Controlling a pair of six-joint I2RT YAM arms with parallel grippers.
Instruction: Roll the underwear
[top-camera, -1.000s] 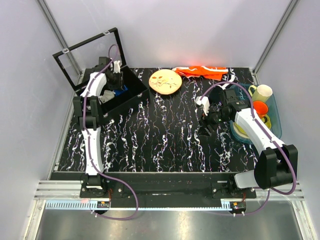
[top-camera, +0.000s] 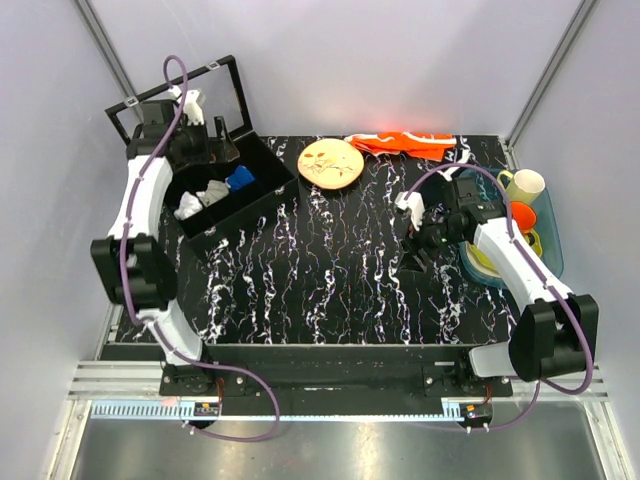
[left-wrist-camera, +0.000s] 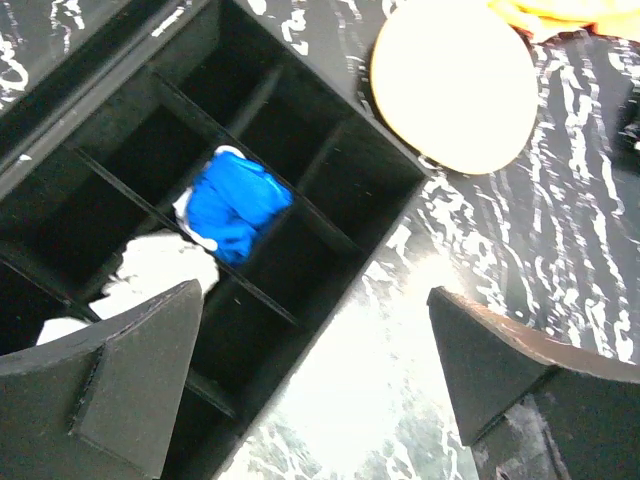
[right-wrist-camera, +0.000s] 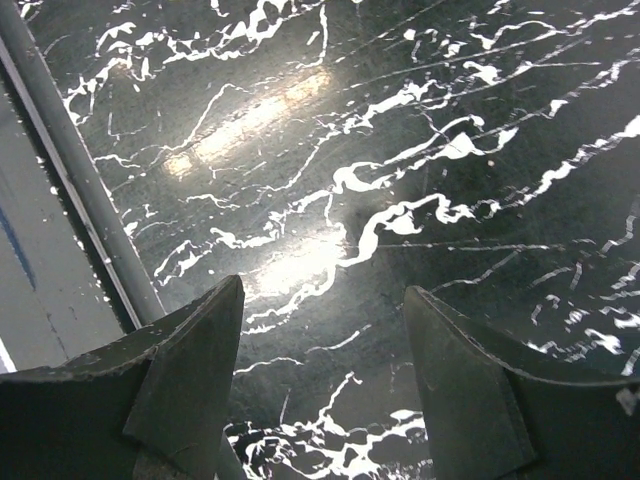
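A black divided box (top-camera: 255, 210) sits at the back left with its lid raised. In its compartments lie blue cloth (left-wrist-camera: 235, 205) and crumpled white cloth (left-wrist-camera: 155, 275); whether these are underwear I cannot tell. My left gripper (top-camera: 220, 140) is raised over the box, open, with nothing between its fingers in the left wrist view. My right gripper (top-camera: 414, 255) hangs over bare marble at the right, part open, with nothing between its fingers in the right wrist view.
An orange cloth (top-camera: 405, 144) and a round patterned board (top-camera: 330, 162) lie along the back. At the right a blue bin (top-camera: 550, 245) holds mugs and dishes. The middle of the marble table (top-camera: 310, 280) is clear.
My left gripper has lifted up out of the box and moved slightly left. The right arm looks almost unmoved.
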